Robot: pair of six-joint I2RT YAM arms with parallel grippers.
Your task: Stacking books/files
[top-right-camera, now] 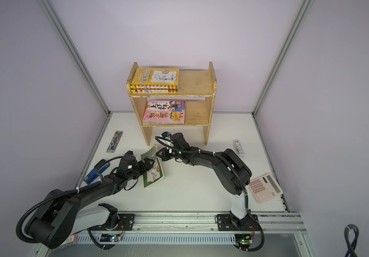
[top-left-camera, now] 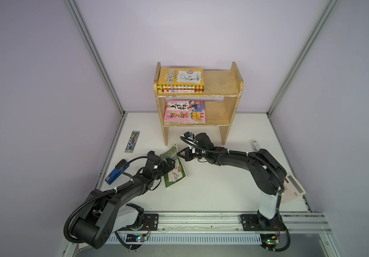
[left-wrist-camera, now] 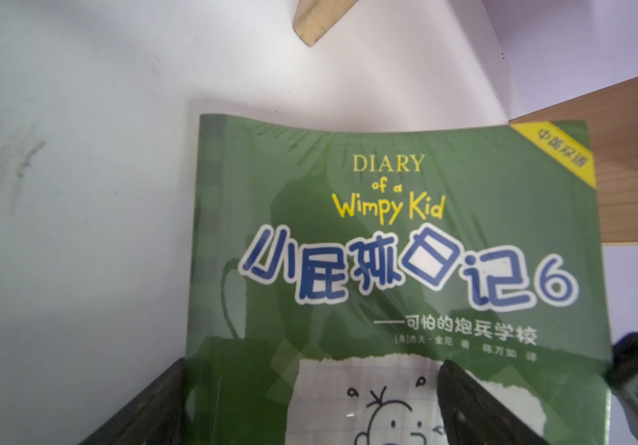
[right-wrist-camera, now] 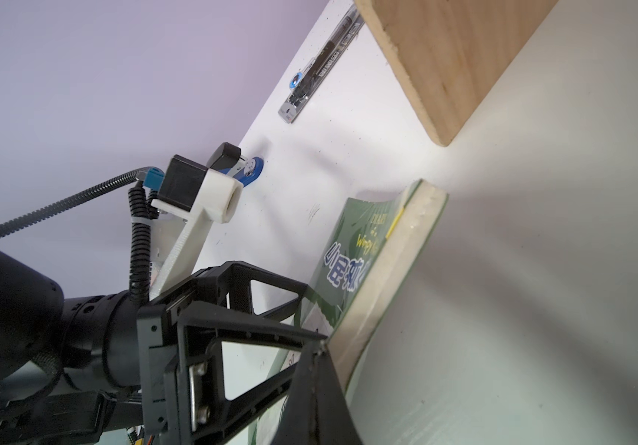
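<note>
The green book [top-left-camera: 176,175] leans on the white table, its page-edge side raised toward my right gripper. That gripper is shut, its fingertips meeting against the book's page edge, with nothing between them and the book outside. My left gripper [top-left-camera: 170,164] is over the left part of the cover. Its two fingers [left-wrist-camera: 476,406] stand apart in the left wrist view, with the green cover showing between them. The book's lower half is out of that view. A wooden shelf [top-left-camera: 213,125] stands behind, with yellow books [top-left-camera: 180,77] on top and pink books [top-left-camera: 184,113] below.
Both shelf levels have bare room on the right. A blue stapler [top-left-camera: 115,173] and a pen pack [top-left-camera: 132,141] lie at the left. A calculator [top-right-camera: 265,188] and a small white item [top-right-camera: 238,147] lie at the right. The front middle of the table is clear.
</note>
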